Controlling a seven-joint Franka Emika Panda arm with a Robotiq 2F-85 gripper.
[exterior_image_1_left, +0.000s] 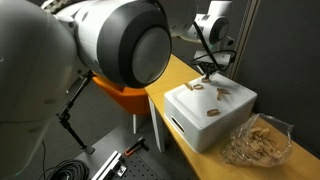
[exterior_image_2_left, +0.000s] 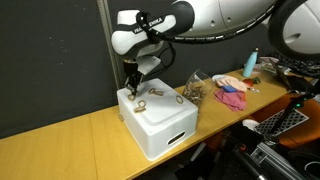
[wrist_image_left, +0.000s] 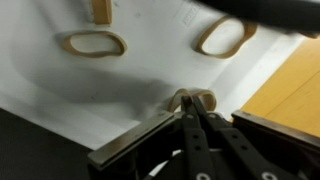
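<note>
Several tan bands, shaped like loops, lie spread on top of a white box (exterior_image_1_left: 185, 122). In the wrist view one loop (wrist_image_left: 120, 44) lies at upper left and another loop (wrist_image_left: 205, 39) at upper right. My gripper is shut, tips down over the box. A small tan loop (wrist_image_left: 208, 97) shows on both sides of its fingertips; whether they touch or pinch it I cannot tell. From outside, the gripper (exterior_image_2_left: 132, 93) is low over the back part of the box top.
A clear bag (exterior_image_1_left: 257, 143) with many tan pieces lies on the table beside the box. Beyond it, in exterior view 2, are a pink cloth (exterior_image_2_left: 231, 100) and a blue bottle (exterior_image_2_left: 250, 64). Bare wooden table (exterior_image_2_left: 60, 135) extends on the box's other side.
</note>
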